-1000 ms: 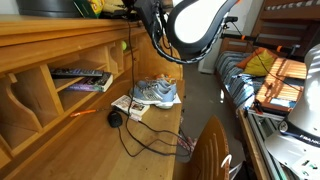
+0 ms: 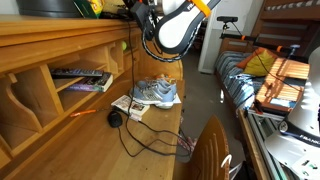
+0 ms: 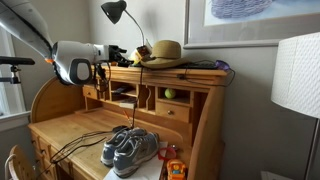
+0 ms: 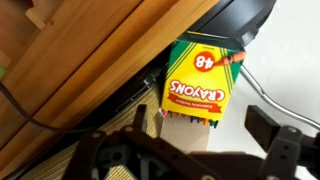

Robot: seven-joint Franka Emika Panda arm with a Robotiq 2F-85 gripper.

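Observation:
A yellow and green crayon box (image 4: 197, 82) lies in the middle of the wrist view, its printed face toward the camera and upside down. My open gripper points at it, one dark finger (image 4: 140, 118) to its lower left and the other finger (image 4: 262, 128) to its lower right. Gaps show between the box and both fingers, and nothing is gripped. In exterior view 2 the gripper (image 3: 117, 54) is up by the desk's top shelf; whether it touches anything there cannot be told.
A brown hat (image 3: 182, 53) and a black lamp (image 3: 116, 12) are on the top shelf (image 3: 200, 74). Grey shoes (image 3: 135, 150) stand on the desktop, with cables (image 2: 140, 140) beside them. An orange object (image 3: 176, 168) lies near the shoes.
In exterior view 1 the arm has shifted slightly upward and its forearm has drawn a little to the left. The desk items stay where they were.

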